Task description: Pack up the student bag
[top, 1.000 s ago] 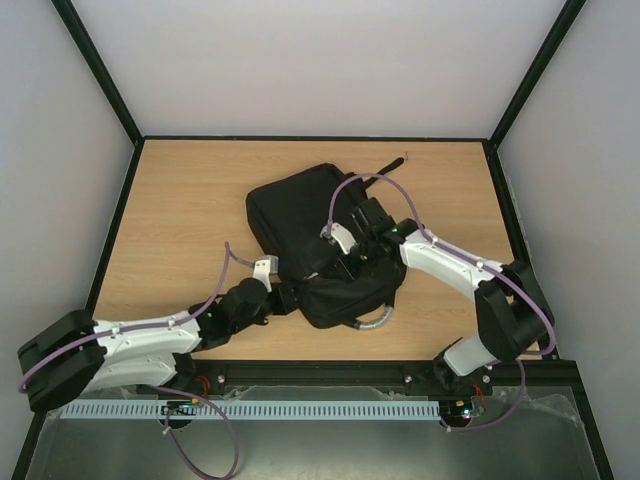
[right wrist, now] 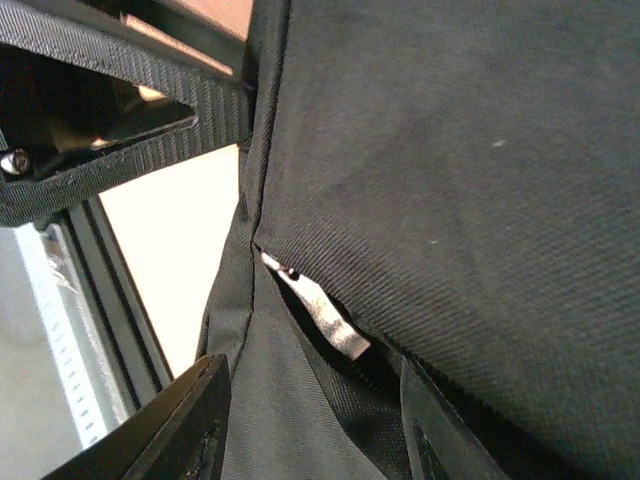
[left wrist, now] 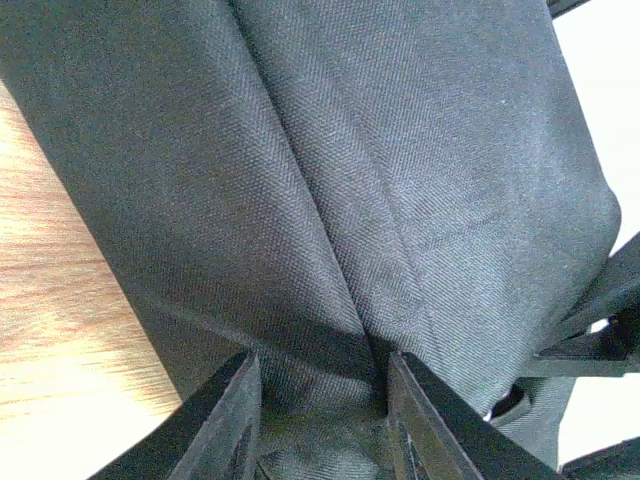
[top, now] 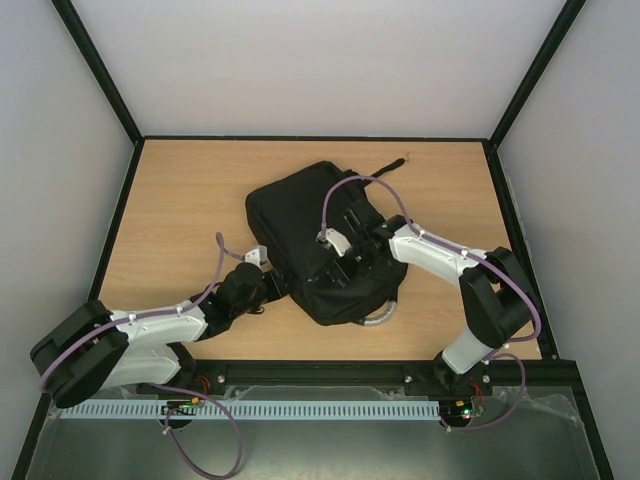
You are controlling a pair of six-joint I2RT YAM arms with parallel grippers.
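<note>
A black fabric bag [top: 300, 210] lies on the wooden table, its near part bunched. In the left wrist view my left gripper is part open at the bag's [left wrist: 220, 180] edge, fabric behind and between its fingers; whether it holds any is unclear. My right gripper is open over the bag's [right wrist: 500, 180] near part, where a pale zipper-like strip [right wrist: 315, 305] shows in a slit between the fingers. The bag's contents are hidden.
The bare table [top: 180, 210] is free at the left and far right. A dark frame borders it, with a metal rail along the front edge. A strap [top: 385, 170] extends toward the back right.
Both arms have shifted slightly over the last second, the left gripper near the bag's left edge, the right near the bag's middle. The bag is nearly unchanged.
</note>
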